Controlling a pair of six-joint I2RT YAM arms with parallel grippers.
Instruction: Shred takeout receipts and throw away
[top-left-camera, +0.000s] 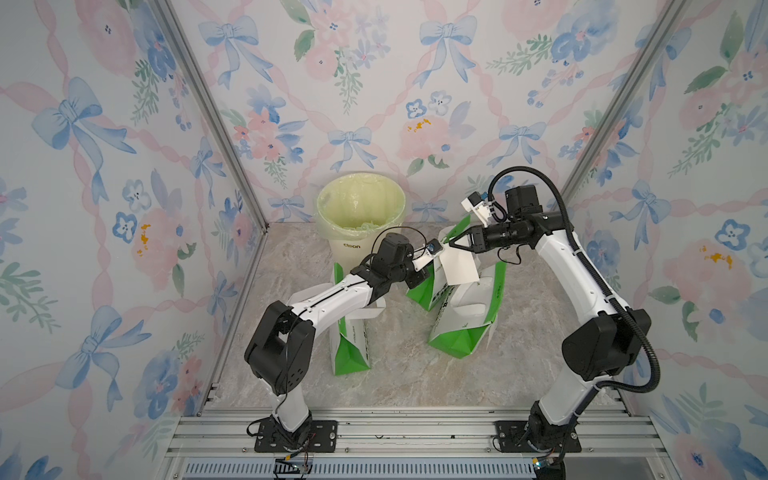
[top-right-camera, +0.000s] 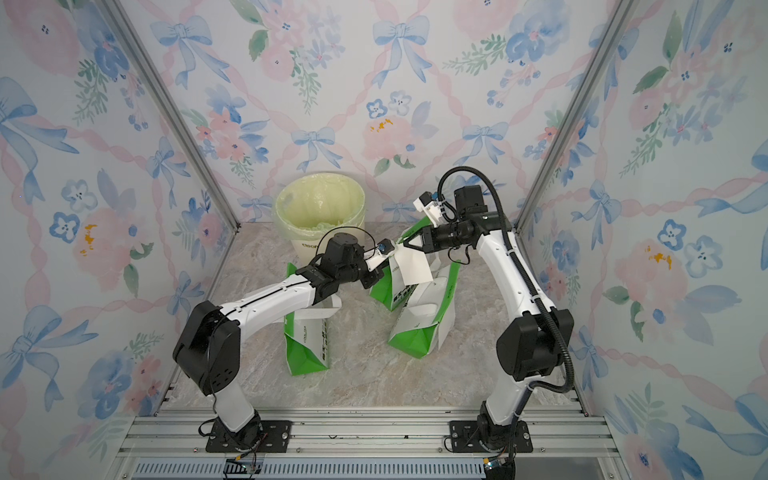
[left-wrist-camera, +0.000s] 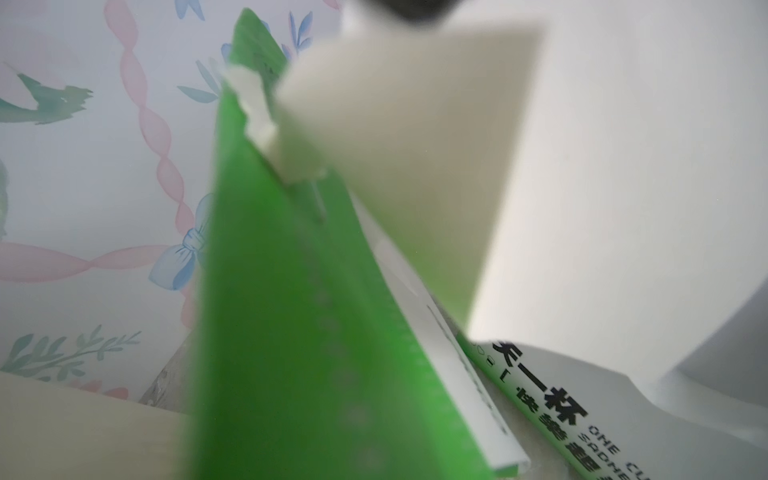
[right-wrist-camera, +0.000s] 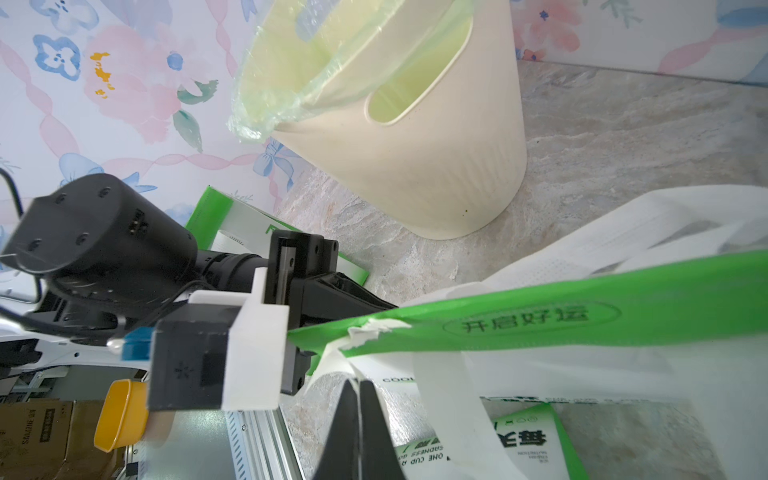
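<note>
Green-and-white paper bags with loose white slips lie on the table, one at left, others at centre right. A white sheet hangs at both grippers, which meet above the centre bags. My left gripper is shut at the sheet's left; whether paper is between its fingers is hidden, and its wrist view is filled by blurred paper. My right gripper is shut close beside the torn green strip; whether it pinches paper is unclear. A cream bin with a pale green liner stands behind.
Floral walls enclose the table on the sides and back. Bare table shows at the far left, the right and along the front. The left arm sits just in front of the bin.
</note>
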